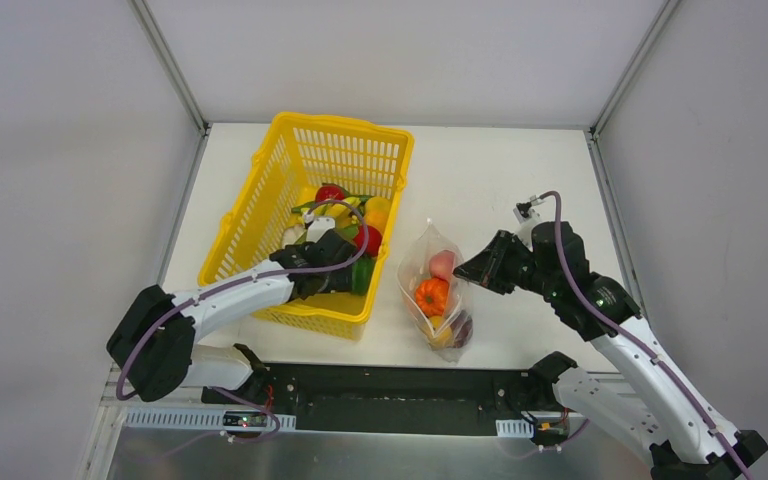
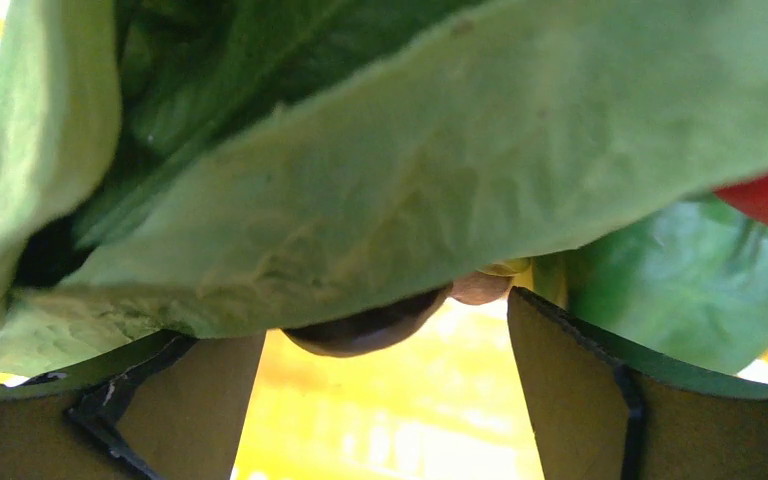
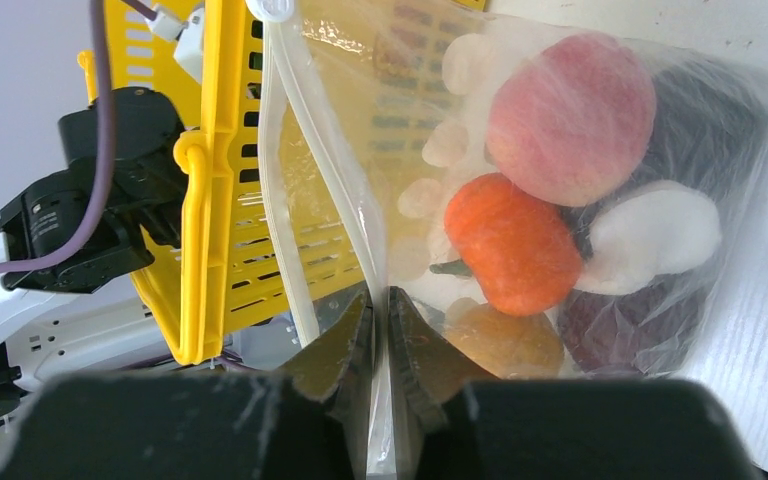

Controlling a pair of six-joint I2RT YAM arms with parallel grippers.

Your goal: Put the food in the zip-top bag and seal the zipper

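Observation:
My left gripper is down inside the yellow basket [image 1: 300, 135], open, with green leafy produce [image 2: 440, 150] right above its fingers and a dark round item [image 2: 360, 330] just beyond them. Red [image 1: 368, 240] and yellow produce [image 1: 376, 210] lie nearby. The clear zip bag [image 1: 420, 250] stands right of the basket, holding a pink fruit [image 3: 570, 115], an orange pepper [image 3: 515, 245], a yellow item [image 3: 500, 345] and a dark item [image 3: 620, 330]. My right gripper is shut on the bag's zipper edge.
The white table is clear behind the bag and around my right arm [image 1: 620, 350]. The basket's right wall is close beside the bag. The table's front edge lies just below both.

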